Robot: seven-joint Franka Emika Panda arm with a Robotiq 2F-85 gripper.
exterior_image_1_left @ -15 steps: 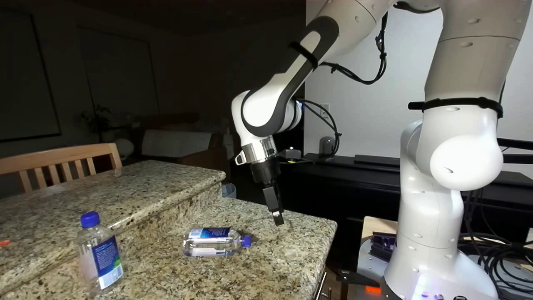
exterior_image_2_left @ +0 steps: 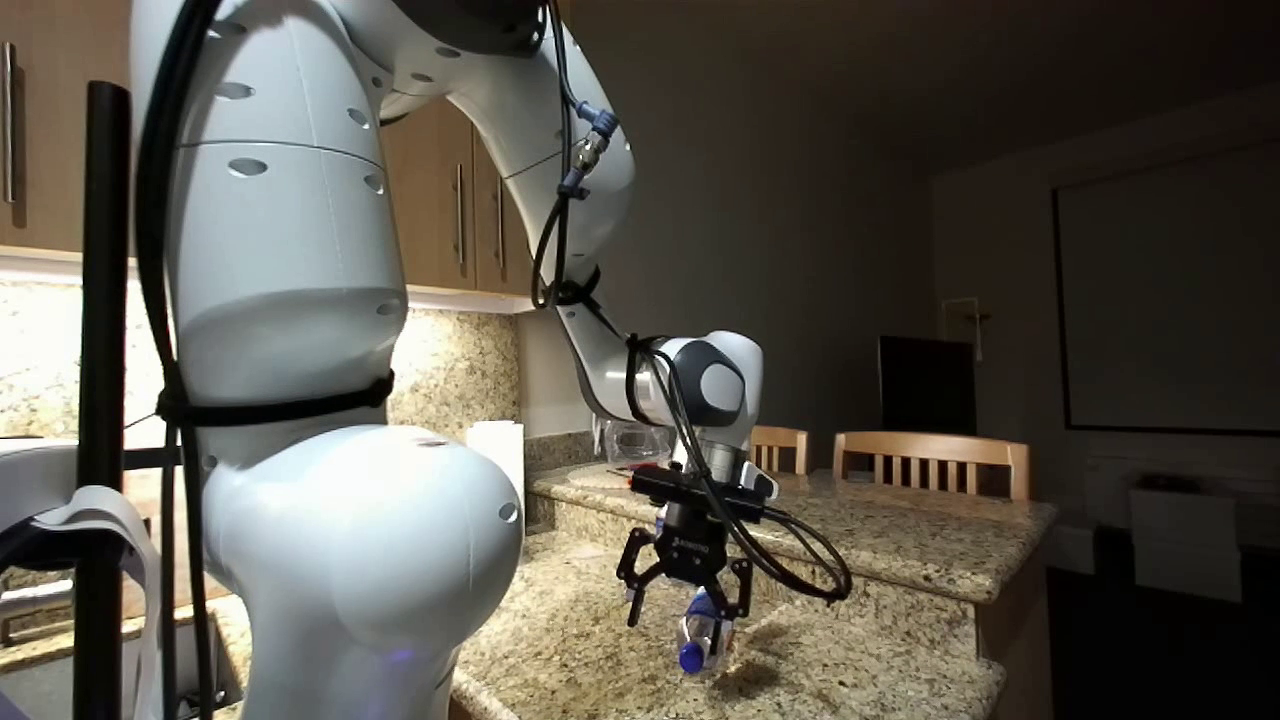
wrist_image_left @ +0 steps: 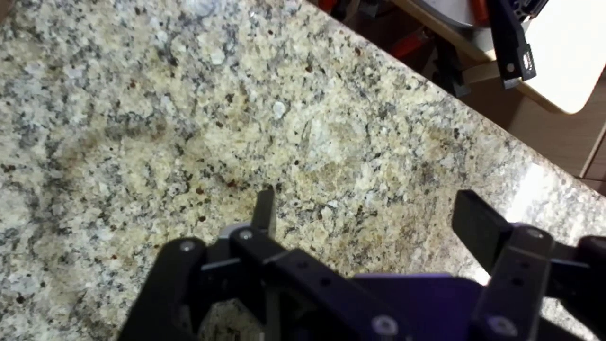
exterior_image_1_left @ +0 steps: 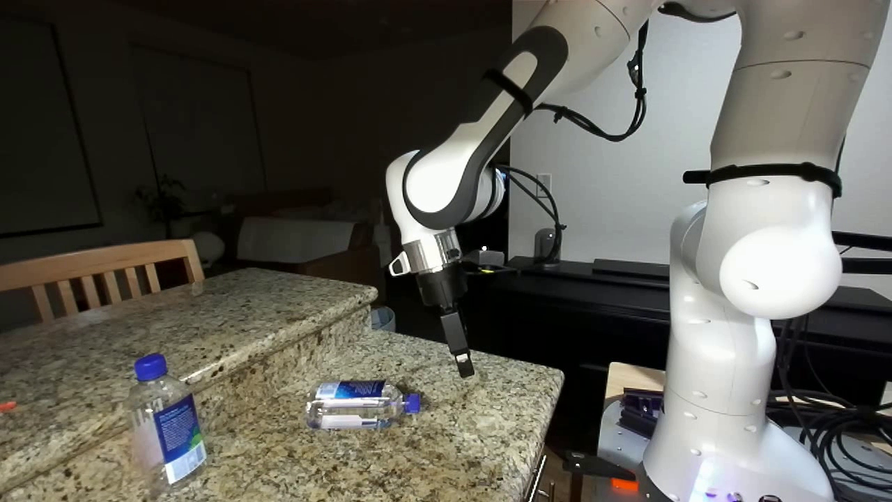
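Observation:
A clear bottle with a blue cap and blue label (exterior_image_1_left: 359, 405) lies on its side on the lower granite counter, cap pointing right; its capped end (exterior_image_2_left: 692, 655) shows below the gripper in exterior view 2. Another such bottle (exterior_image_1_left: 171, 431) stands upright at the left. My gripper (exterior_image_1_left: 465, 373) hangs above the counter, to the right of the lying bottle in exterior view 1. In the wrist view the gripper is open, its fingers wide apart with only bare granite beneath. Neither bottle is clearly visible there.
A raised granite ledge (exterior_image_1_left: 276, 314) runs along the back of the lower counter (exterior_image_1_left: 451, 452). The counter's edge (wrist_image_left: 397, 62) drops off near the arm's base. Wooden chairs (exterior_image_2_left: 930, 450) stand beyond the ledge. Bare granite surrounds the lying bottle.
The wrist and gripper have shifted very slightly to the left in exterior view 1. Both bottles remain where they were.

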